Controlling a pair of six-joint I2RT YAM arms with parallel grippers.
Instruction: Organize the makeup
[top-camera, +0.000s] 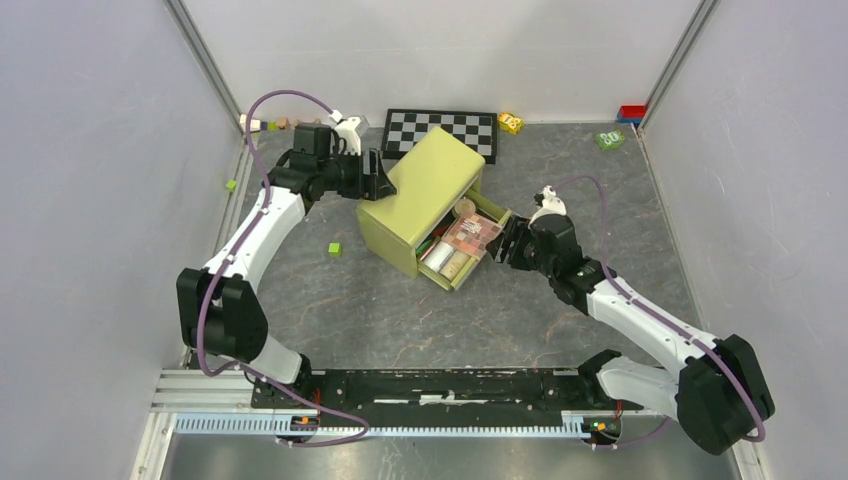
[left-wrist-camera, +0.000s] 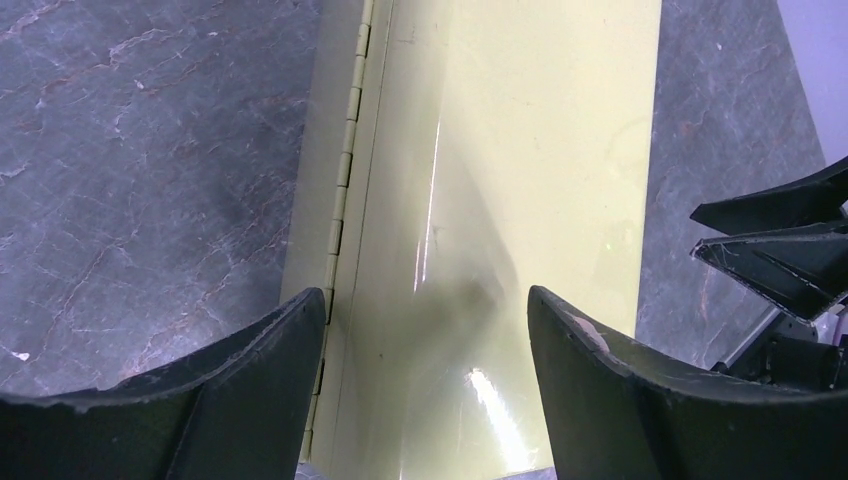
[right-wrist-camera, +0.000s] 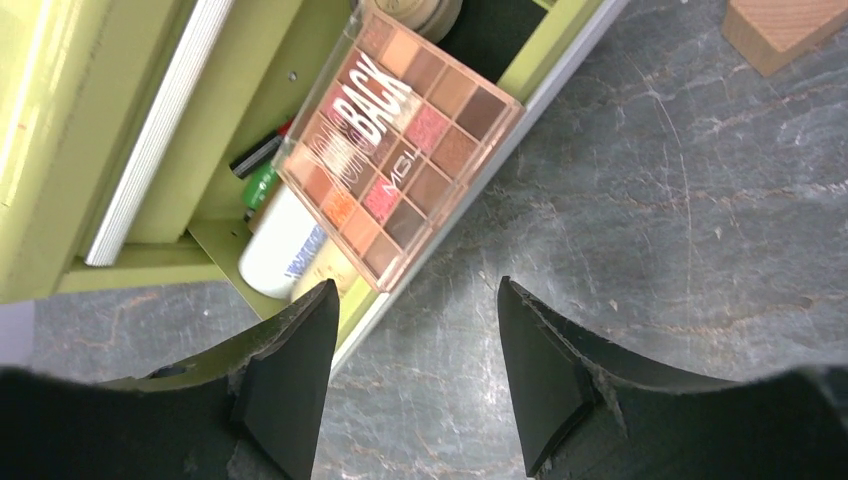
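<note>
The light green makeup box (top-camera: 420, 180) stands turned diagonally, its lower drawer (top-camera: 455, 280) pulled out, holding an eyeshadow palette (right-wrist-camera: 400, 150), a white bottle (right-wrist-camera: 275, 250), a round compact (right-wrist-camera: 420, 14) and smaller items. My left gripper (top-camera: 375, 172) is over the box's left top corner, its fingers apart on the lid in the left wrist view (left-wrist-camera: 428, 305). My right gripper (top-camera: 508, 240) stands open just off the drawer's front, nothing between its fingers in the right wrist view (right-wrist-camera: 418, 295).
A checkerboard (top-camera: 440, 128) lies behind the box, a yellow block (top-camera: 510, 122) beside it. A small green cube (top-camera: 335, 250) sits left of the box. A green block (top-camera: 609, 140) is at back right. The floor in front is clear.
</note>
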